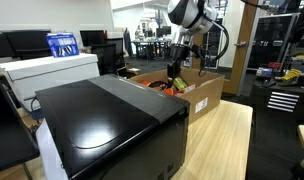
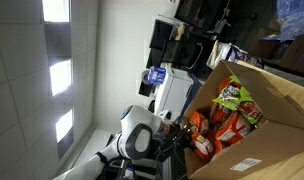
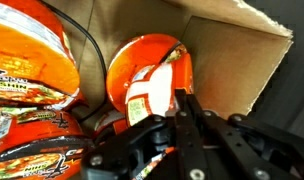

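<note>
Inside the cardboard box [image 1: 205,97] lie several orange-red food packages, plus green packets [image 2: 230,92] toward one side in exterior view 2. My gripper [image 1: 174,71] is over the box's opening, pointing down. In the wrist view, the black gripper is shut beside a round orange-red package [image 3: 142,68] with a white label. I cannot make out anything between its fingers. Part of that package is hidden behind the gripper. More orange packages [image 3: 30,55] rest to the left.
Cardboard walls [image 3: 237,50] rise close around the gripper. A black-topped cabinet [image 1: 97,115] stands in the foreground of exterior view 1, with a white cabinet [image 1: 47,75] behind it. Bare wooden table [image 1: 220,140] extends in front of the box.
</note>
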